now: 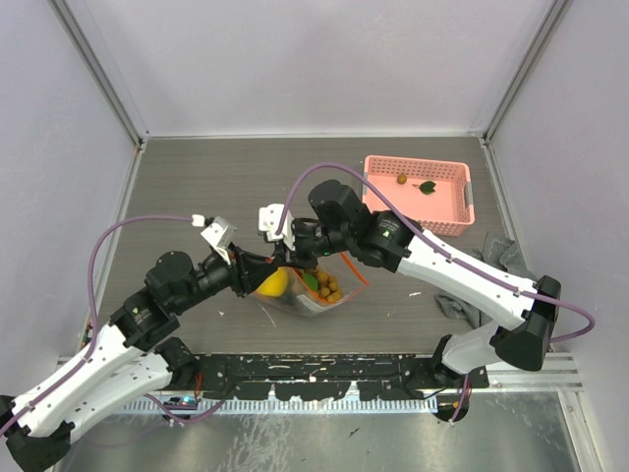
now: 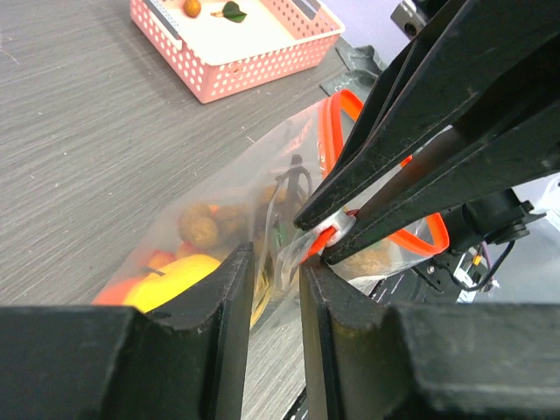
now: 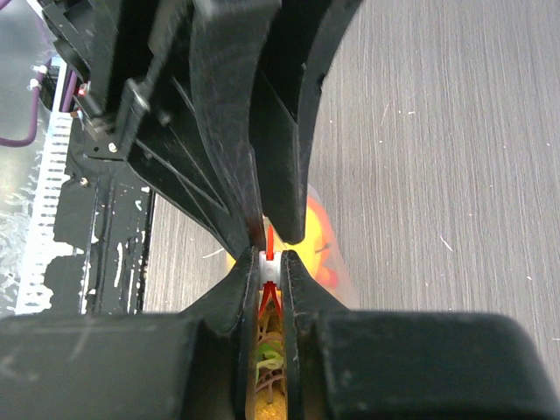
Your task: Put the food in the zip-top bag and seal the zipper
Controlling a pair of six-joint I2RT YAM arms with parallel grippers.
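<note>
The clear zip bag (image 2: 232, 179) lies on its side, with a yellow food piece (image 2: 179, 282) and several brown round foods (image 2: 199, 226) inside. An orange zipper edge (image 2: 332, 131) rims its mouth. At the near end of that zipper sits a white slider (image 3: 270, 268). My right gripper has a fingertip on each side of the slider; whether they press on it cannot be told. Open around the bag's corner film and zipper end, my left gripper stands right beside the right one. Both arms hide this spot in the top view.
A pink basket (image 1: 425, 162) at the back right holds a small brown food (image 1: 401, 179) and a green leaf (image 1: 427, 187). Grey cloth (image 1: 462, 307) lies at the right. The back left of the table is clear.
</note>
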